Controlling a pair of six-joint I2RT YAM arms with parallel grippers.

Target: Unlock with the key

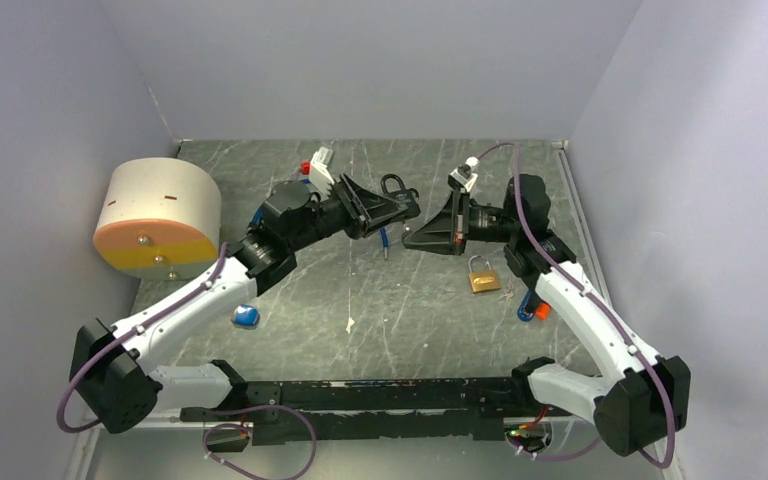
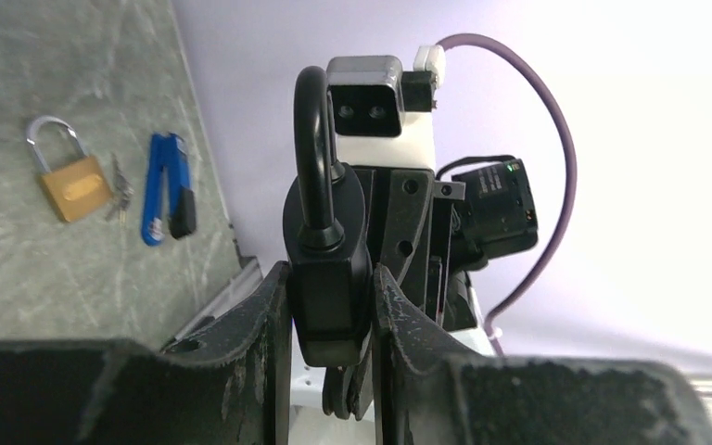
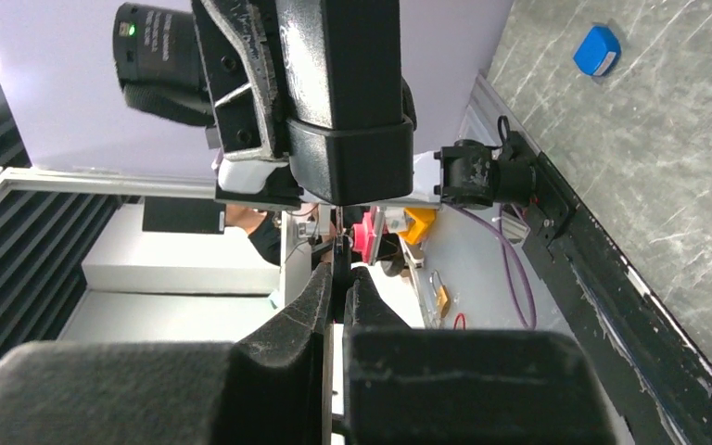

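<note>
My left gripper is holding a black padlock (image 2: 326,269), its shackle toward the back, above the middle of the bench. My right gripper faces it from the right, shut on a small thin piece, apparently the key (image 3: 338,243), pointing at the padlock’s underside. How far the key is inside or short of the lock is unclear. The top view shows both grippers (image 1: 400,212) meeting high over the surface.
A brass padlock (image 1: 485,280) with loose keys and blue-handled tools (image 1: 525,308) lie on the right. A blue object (image 1: 245,316) lies at front left, a round cabinet (image 1: 157,220) stands at left. The front middle is clear.
</note>
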